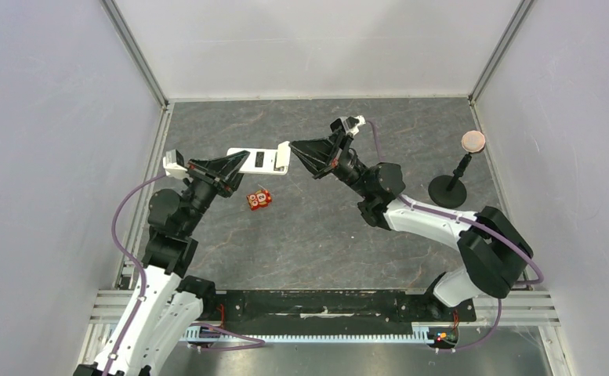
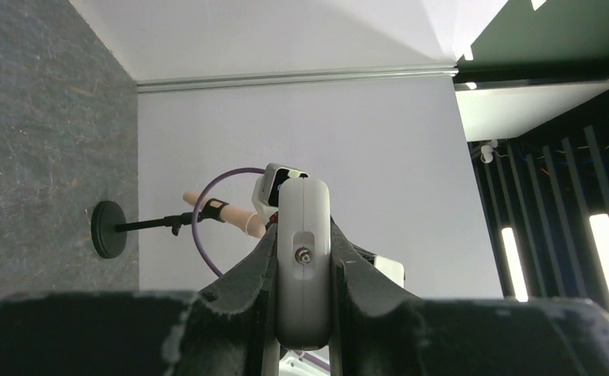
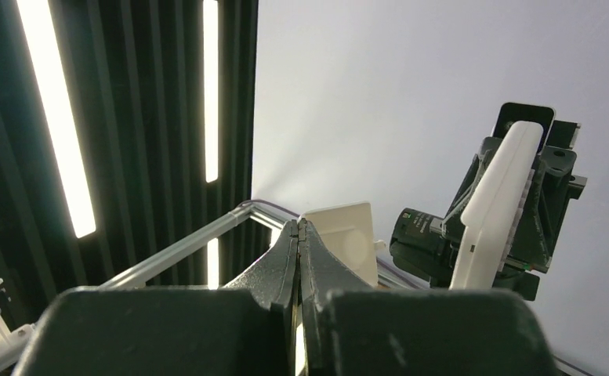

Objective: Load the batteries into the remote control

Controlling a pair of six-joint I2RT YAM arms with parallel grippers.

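My left gripper (image 1: 242,160) is shut on the white remote (image 1: 255,160), held level above the floor; its white end (image 2: 303,290) fills the gap in the left wrist view. The top view shows a dark opening in the remote's face. A white battery cover (image 1: 282,154) stands at the remote's right end, at the tips of my shut right gripper (image 1: 293,146). In the right wrist view the cover (image 3: 340,235) appears at the fingertips; it looks held by its thin edge. Red batteries (image 1: 259,198) lie on the floor below.
A black stand (image 1: 446,192) with a round pink top is at the right of the grey floor (image 1: 324,243). White walls surround the workspace. The floor's front middle is clear.
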